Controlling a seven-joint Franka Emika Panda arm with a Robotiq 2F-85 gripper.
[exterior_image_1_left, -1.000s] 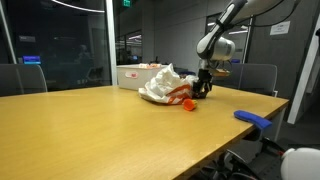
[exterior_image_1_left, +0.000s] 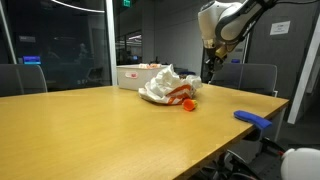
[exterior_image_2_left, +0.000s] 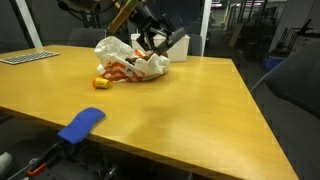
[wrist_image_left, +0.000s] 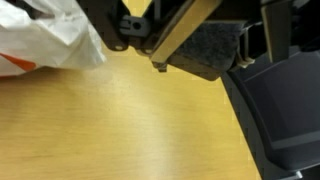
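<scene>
Above the table, near its far right side in exterior view 1, hangs my gripper (exterior_image_1_left: 209, 74). In the wrist view it is shut on a dark felt-like block (wrist_image_left: 207, 52) with a tan, wood-coloured strip along one side, perhaps an eraser. In the exterior views the block is too small and dark to make out clearly. A crumpled white bag (exterior_image_2_left: 140, 66) with orange-red print lies on the table behind the gripper in exterior view 2. Part of that bag (wrist_image_left: 50, 38) fills the left side of the wrist view, apart from the block.
An orange-and-yellow cylinder (exterior_image_2_left: 101, 83) lies in front of the bag. A blue object (exterior_image_2_left: 81, 125) sits at the table edge near the robot's base. A white box (exterior_image_1_left: 137, 76) stands behind the bag. Much of the wooden table (exterior_image_1_left: 90, 130) is bare.
My gripper has risen from low beside the bag, at table level, to well clear of the table. Bag, cylinder and blue object look unmoved.
</scene>
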